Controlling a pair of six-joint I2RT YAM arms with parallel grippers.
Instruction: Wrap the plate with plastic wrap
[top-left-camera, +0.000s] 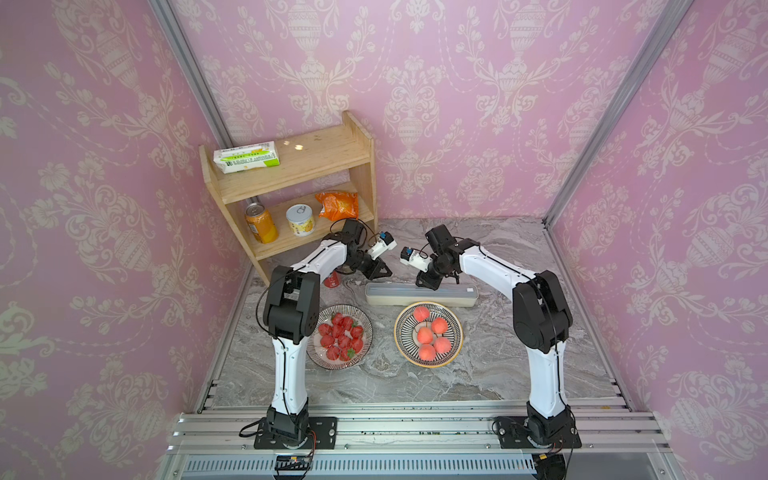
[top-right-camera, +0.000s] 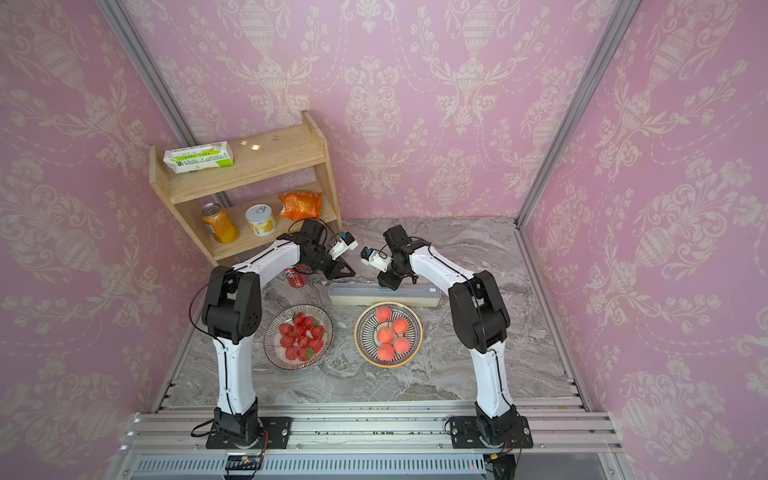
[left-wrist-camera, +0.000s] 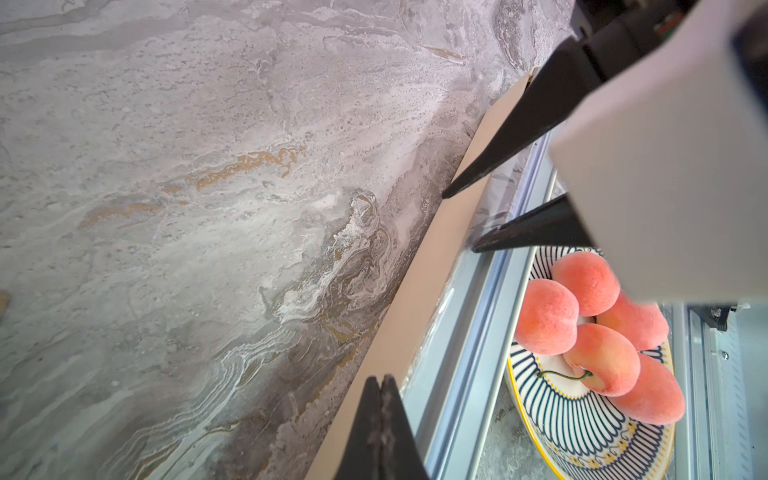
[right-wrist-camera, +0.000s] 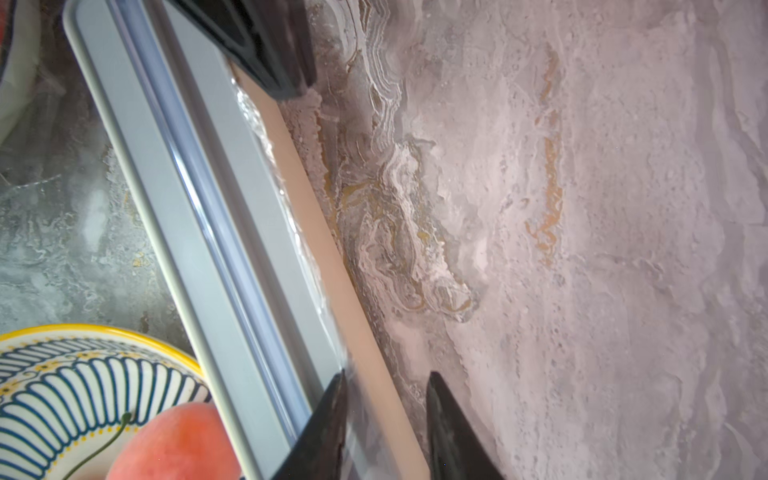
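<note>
A long wrap dispenser box (top-left-camera: 421, 300) lies crosswise behind the striped plate (top-left-camera: 453, 329) of peaches (top-left-camera: 425, 337). Clear plastic wrap (right-wrist-camera: 268, 144) shows as a crinkled, shiny edge along the box's far side. Over the box's left part my left gripper is shut, its tips meeting; no film can be made out between them. Farther right, my right gripper stands part open, its fingers straddling the film edge and the tan strip of the box. The peach plate has no visible wrap over it.
A second plate (top-left-camera: 365, 340) holds strawberries at left; a glossy sheen lies over them. A red can (top-right-camera: 296, 277) stands under the left forearm, before a wooden shelf (top-left-camera: 296, 162) with groceries. The counter at right is clear.
</note>
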